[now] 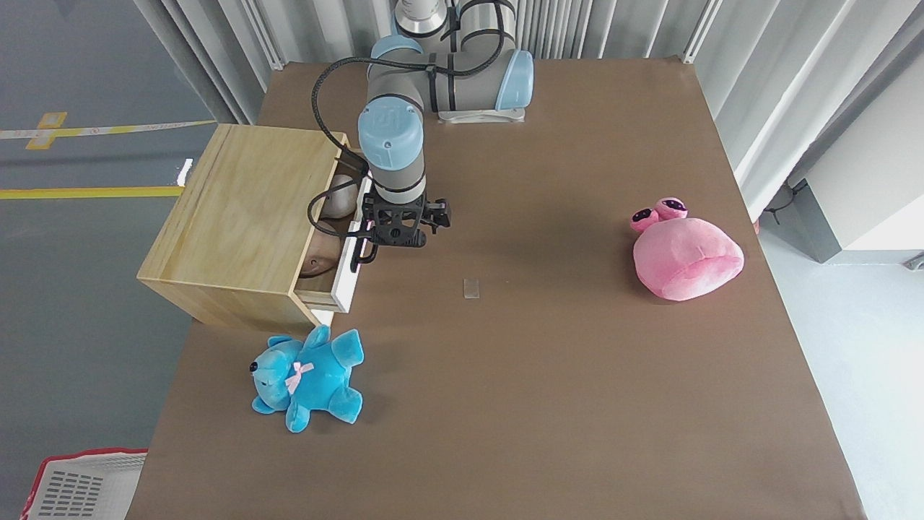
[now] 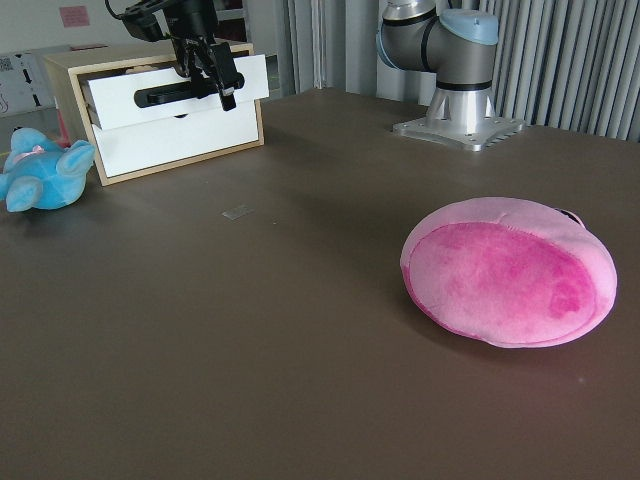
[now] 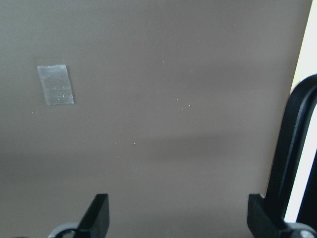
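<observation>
A wooden two-drawer box (image 1: 234, 208) stands at the left of the table; in the front view its top drawer (image 1: 351, 269) is partly out, with brown (image 1: 320, 251) and greyish (image 1: 339, 198) toys inside, partly covered. My gripper is at that drawer's white front (image 2: 140, 100), its black hardware overlapping it. In the wrist view the two finger pieces stand apart over bare table, nothing seen between them. A blue bear (image 1: 307, 377) lies beside the box. A pink plush toy (image 1: 689, 260) sits at the right.
The table's middle and front (image 1: 563, 390) are clear apart from a small tape patch (image 1: 471, 289). A red-rimmed basket (image 1: 86, 481) stands beyond the lower left edge. Curtains run along the back.
</observation>
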